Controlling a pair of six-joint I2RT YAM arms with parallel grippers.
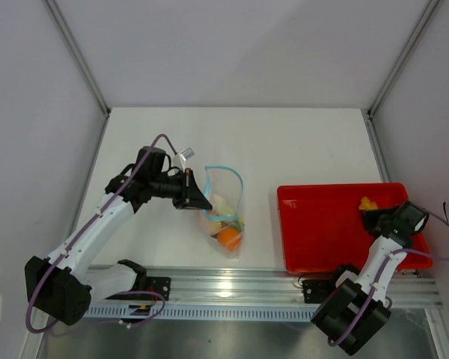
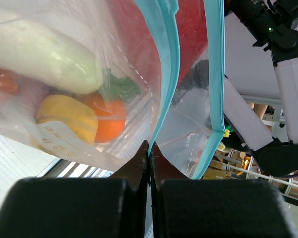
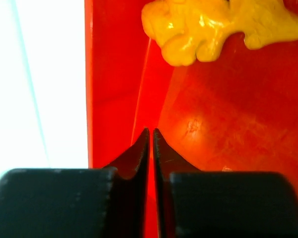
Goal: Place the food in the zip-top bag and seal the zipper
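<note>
The clear zip top bag [image 1: 223, 196], rimmed in light blue, stands with its mouth gaping. Through its film in the left wrist view show a pale green vegetable [image 2: 44, 52], a yellow item [image 2: 69, 119] and an orange one [image 2: 108, 116]. My left gripper is shut on the bag's thin edge, where the blue zipper strip meets its fingertips. A knobbly yellow ginger-like piece [image 3: 203, 29] lies in the red tray. Just short of it, my right gripper is narrowly open, only red floor visible between its fingers. From above, the right arm partly covers that piece.
The red tray [image 1: 322, 224] fills the table's right front and otherwise looks empty. Bare white table [image 1: 262, 142] stretches behind the bag and tray. A metal rail [image 1: 224, 284] runs along the front edge.
</note>
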